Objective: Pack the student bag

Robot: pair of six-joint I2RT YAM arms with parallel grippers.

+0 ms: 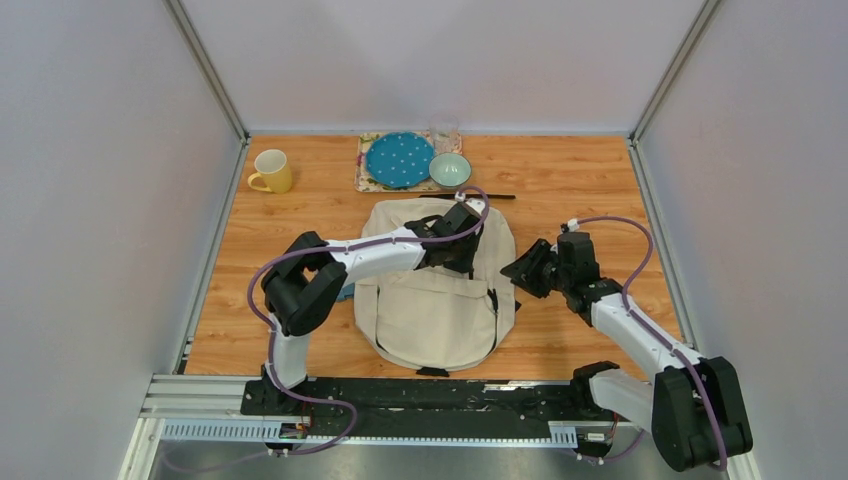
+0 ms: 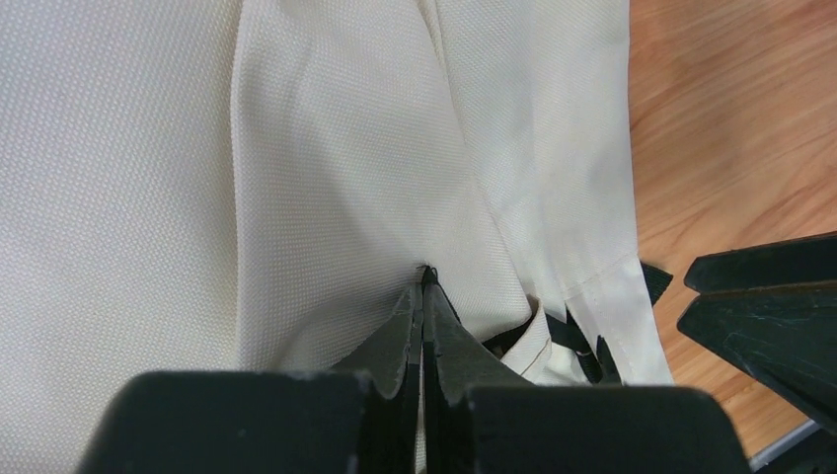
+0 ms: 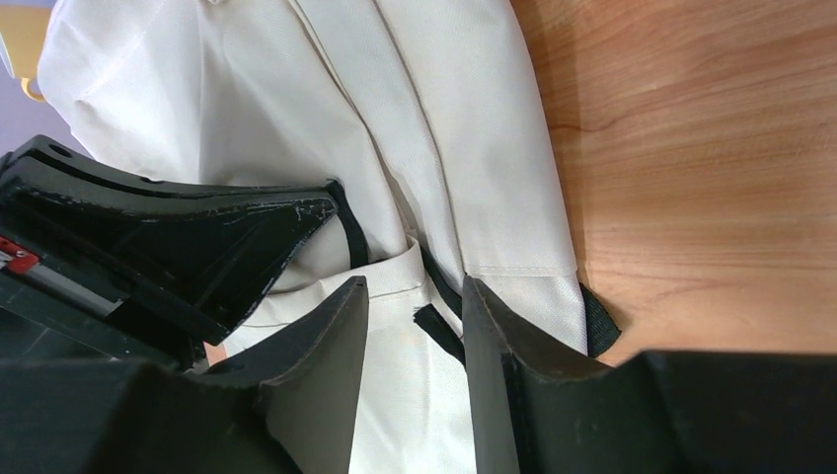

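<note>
A cream fabric bag (image 1: 430, 322) with black straps and zip parts lies flat in the middle of the wooden table. My left gripper (image 1: 468, 268) is over its upper right part, shut, its tips (image 2: 405, 336) down at the fabric beside a small black strap or pull; whether anything thin is between them is unclear. My right gripper stands open just right of the bag's right edge, seen from above, with bag fabric and a black zip pull below its fingers.
A patterned tray (image 1: 362, 182) at the back holds a blue dotted plate (image 1: 399, 158), a green bowl (image 1: 449, 170) and a clear glass. A yellow mug (image 1: 273, 172) stands back left. A dark stick lies behind the bag, something blue at its left. The table's right is clear.
</note>
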